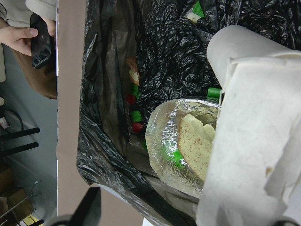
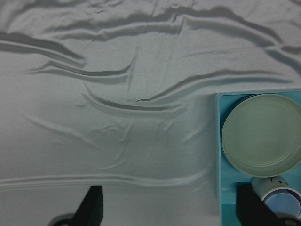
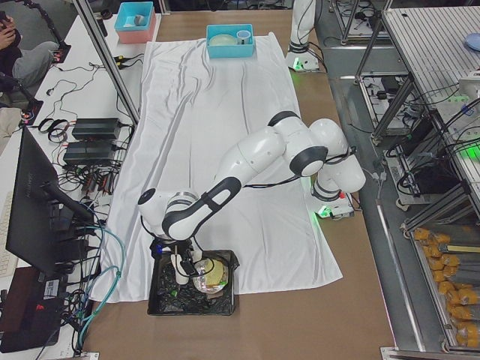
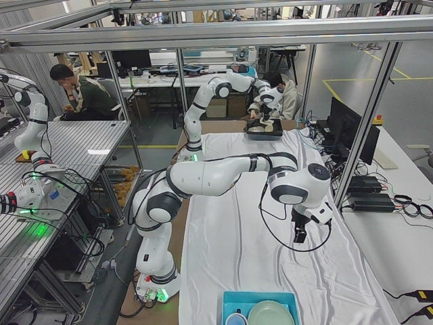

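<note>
My left gripper (image 3: pixel 182 253) is over a black bag-lined bin (image 3: pixel 161 300). In the left wrist view a white paper item (image 1: pixel 254 141), partly torn, fills the right side close to the camera, above another white cylinder (image 1: pixel 235 44); whether the fingers grip it is unclear. A clear lidded container (image 1: pixel 160 146) holding tan flatbread (image 1: pixel 193 143) lies in the bin among small green and red pieces. My right gripper (image 4: pixel 300 223) hangs over the white cloth (image 2: pixel 117 141), its fingertips far apart in the right wrist view, near a blue tray (image 2: pixel 219 141) with a pale plate (image 2: pixel 261 132) and cup (image 2: pixel 282 202).
The white cloth is clear between bin and tray. A monitor (image 3: pixel 37 210) and cables line one side of the table; metal frame posts (image 4: pixel 365 128) stand around it. A person (image 4: pixel 88 101) sits nearby.
</note>
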